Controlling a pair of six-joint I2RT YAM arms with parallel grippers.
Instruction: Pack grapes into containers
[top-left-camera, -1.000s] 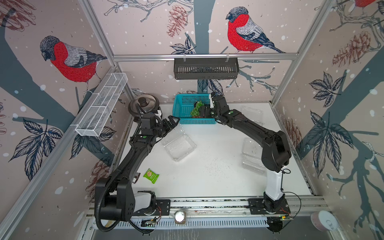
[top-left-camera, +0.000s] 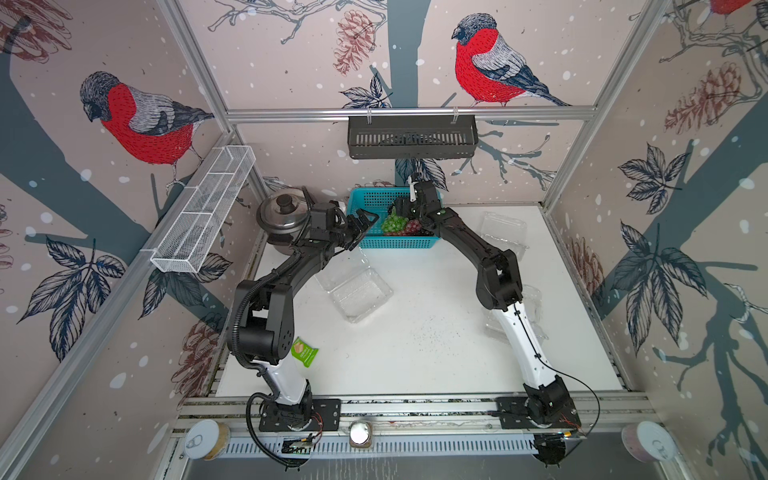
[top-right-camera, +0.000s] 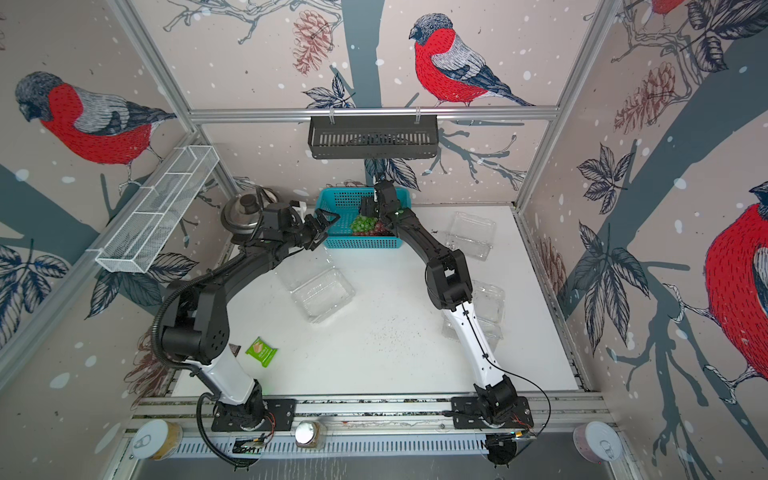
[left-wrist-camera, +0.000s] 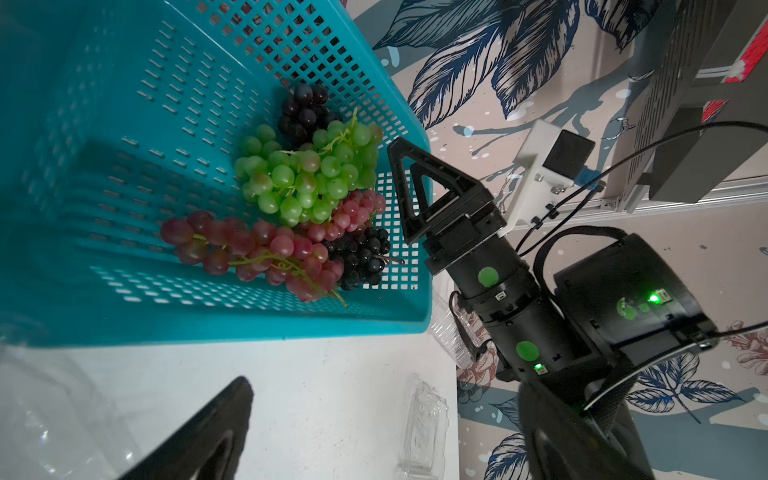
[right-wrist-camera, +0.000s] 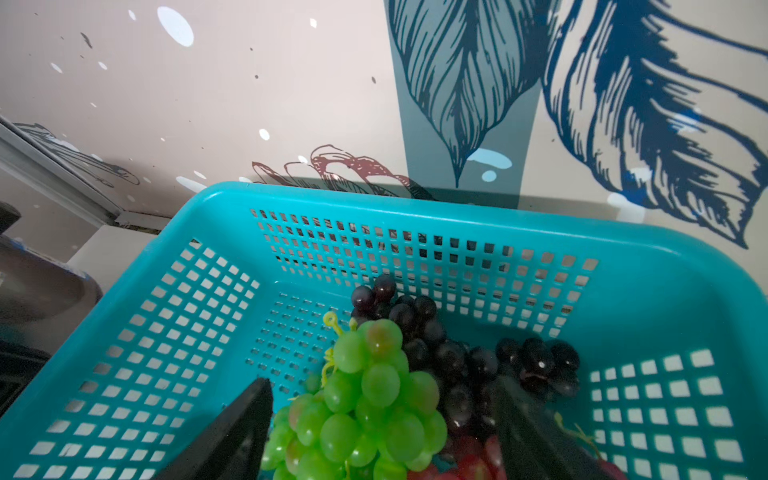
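Note:
The teal basket (left-wrist-camera: 192, 316) at the back of the table holds green grapes (left-wrist-camera: 308, 172), red grapes (left-wrist-camera: 240, 244) and dark grapes (left-wrist-camera: 364, 256), gathered at its right. My left gripper (top-left-camera: 366, 218), open and empty, reaches over the basket's left part, apart from the grapes. Inside the basket's right part, my right gripper has its fingers apart; the green bunch lies below and between them in the right wrist view, contact not clear. One clear plastic container (top-left-camera: 360, 294) stands open in front of the basket. Another container (top-right-camera: 470, 236) is at the back right.
Behind my right arm lies a third clear container (top-right-camera: 486, 302), partly hidden. A lidded pot (top-left-camera: 284, 212) stands left of the basket. A green packet (top-left-camera: 304, 352) lies near the front left. The table's middle is free, and a dark rack (top-left-camera: 412, 137) hangs above the basket.
My left gripper has moved right and farther back, from the basket's left edge to over it. My right gripper has shifted farther back and down, uncovering the red grapes; its forearm swung inward.

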